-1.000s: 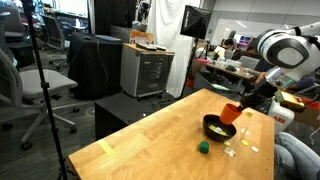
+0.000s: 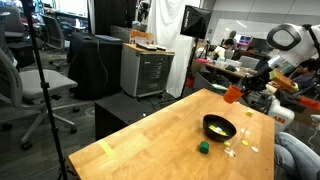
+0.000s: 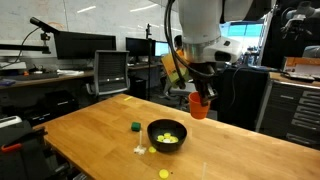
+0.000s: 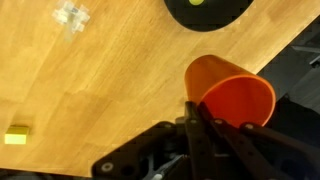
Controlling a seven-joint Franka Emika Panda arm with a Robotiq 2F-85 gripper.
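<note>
An orange cup [image 3: 198, 105] hangs above the table, with my gripper shut on its rim. In the wrist view the open mouth of the cup [image 4: 238, 105] faces up toward the camera, and its inside looks empty. A black bowl [image 2: 219, 127] with yellow pieces [image 3: 168, 138] in it rests on the table, lower than the cup. From the second exterior view the cup appears to the right of the bowl [image 3: 167, 147], apart from it. Only an edge of the bowl [image 4: 215, 19] shows at the top of the wrist view.
A green block [image 3: 136, 127] lies on the wooden table [image 2: 150, 145] beside the bowl. Near it is a small whitish item [image 3: 141, 145]. Several yellow pieces [image 3: 163, 174] are scattered about the near side. Much of the tabletop is bare.
The cup has risen from just over the bowl, slightly away toward the back, still in my gripper. Bowl and green block have stayed where they were.
</note>
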